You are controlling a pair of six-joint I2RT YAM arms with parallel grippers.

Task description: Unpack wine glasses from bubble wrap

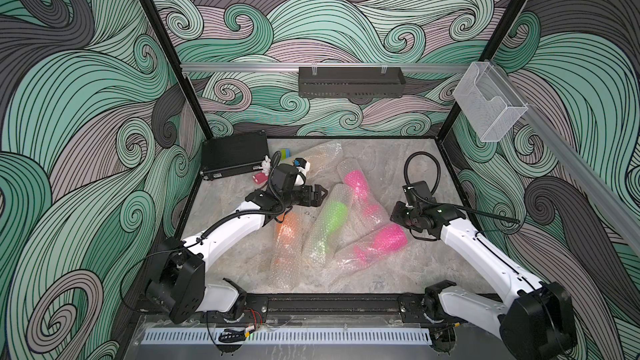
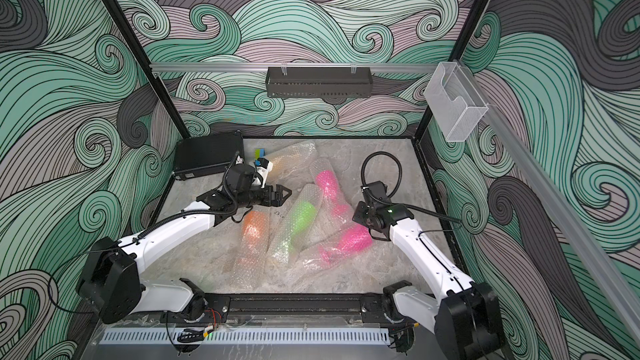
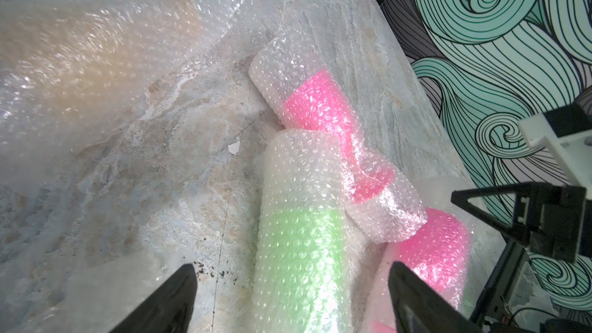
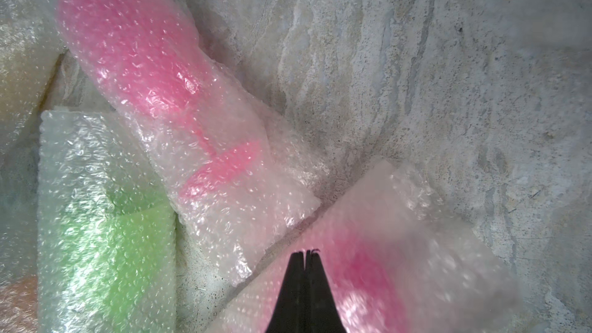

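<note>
Several glasses lie on the table, each in clear bubble wrap: an orange one (image 1: pixel 286 230), a green one (image 1: pixel 338 214), a far pink one (image 1: pixel 356 183), a near pink one (image 1: pixel 388 238) and a pale amber one (image 1: pixel 325 155) at the back. My left gripper is open above the table, left of the green glass's far end in the top views, its blurred fingers (image 3: pixel 169 305) apart with nothing held. Over the far end of the near pink glass, my right gripper is shut, nothing visible between its tips. Whether it touches the wrap, I cannot tell.
A black case (image 1: pixel 234 154) sits at the back left corner. Small coloured items, one of them blue-green (image 1: pixel 285 153), lie partly hidden behind the left arm. A mesh basket (image 1: pixel 490 101) hangs on the right rail. Bare table (image 1: pixel 406 160) shows at the back right.
</note>
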